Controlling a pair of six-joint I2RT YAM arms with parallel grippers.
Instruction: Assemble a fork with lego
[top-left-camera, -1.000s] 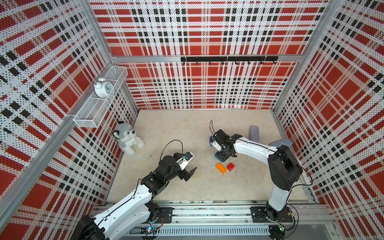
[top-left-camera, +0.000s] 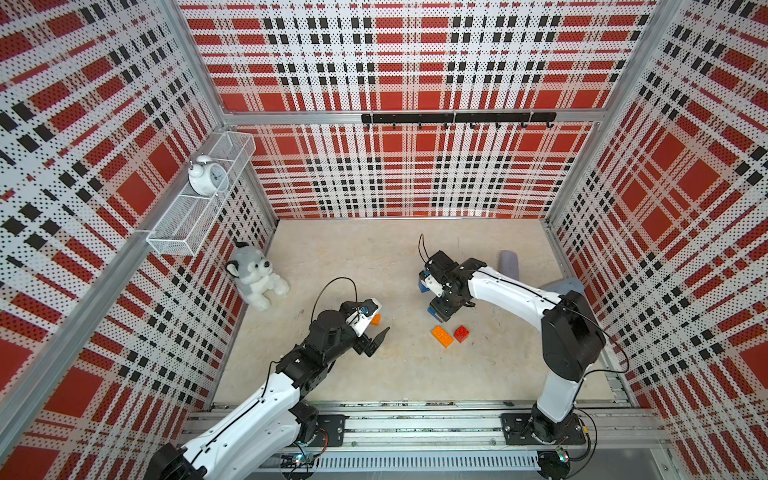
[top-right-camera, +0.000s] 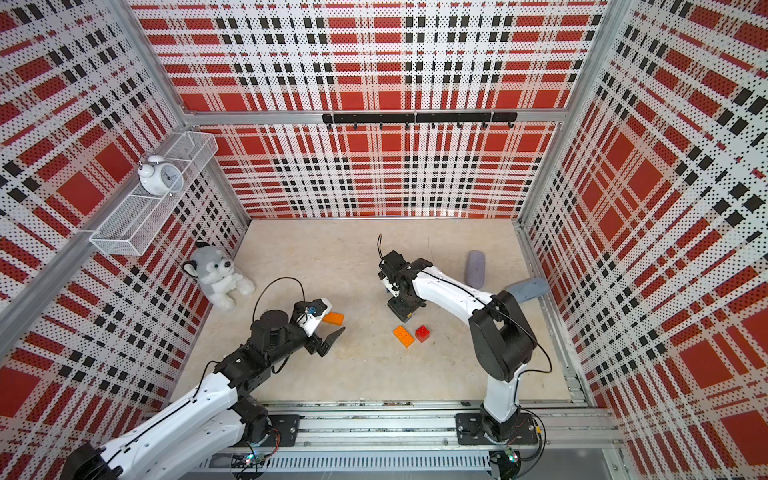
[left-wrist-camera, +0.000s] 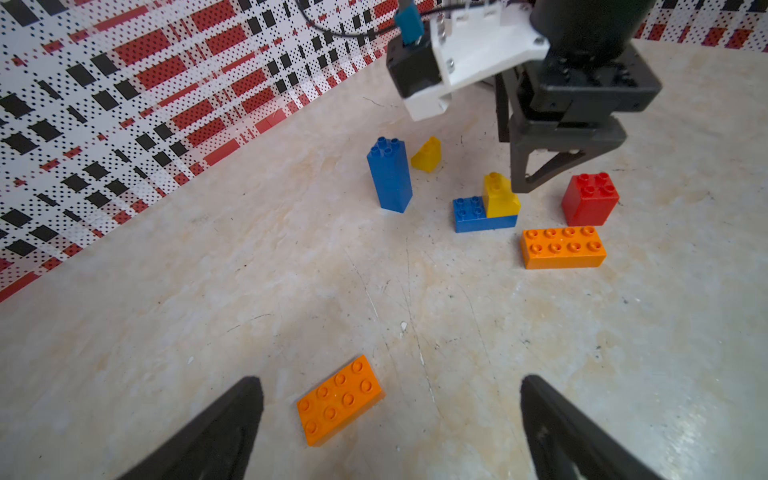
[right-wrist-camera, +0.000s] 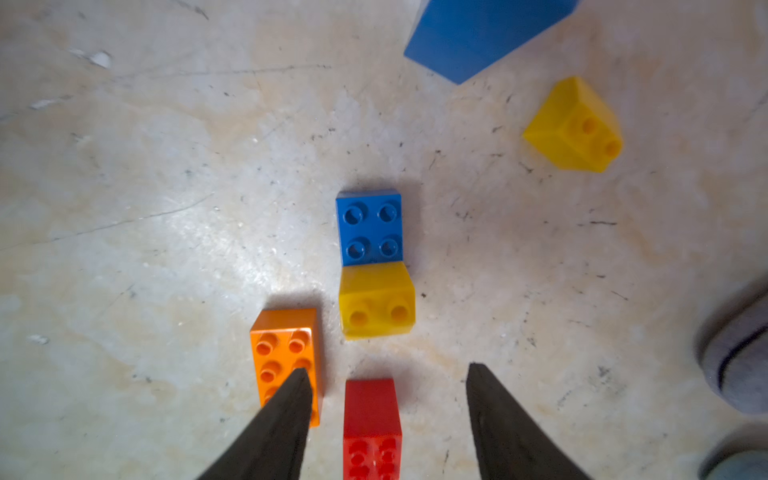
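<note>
My right gripper hangs open above a yellow block (right-wrist-camera: 376, 300) mounted on one end of a blue brick (right-wrist-camera: 368, 228). A red brick (right-wrist-camera: 372, 408) and an orange brick (right-wrist-camera: 280, 344) lie beside them; a tall blue brick (left-wrist-camera: 390, 177) and a loose yellow piece (right-wrist-camera: 572, 120) stand farther back. My left gripper is open over another orange brick (left-wrist-camera: 339, 400), with nothing between its fingers.
A plush husky (top-left-camera: 257, 280) sits at the left, below a wire shelf holding a clock (top-left-camera: 208, 177). Grey objects (top-right-camera: 475, 269) lie at the right. The table's back and front are mostly clear.
My left gripper has moved slightly left and up in the top left view, uncovering more orange brick. My right gripper has risen slightly.
</note>
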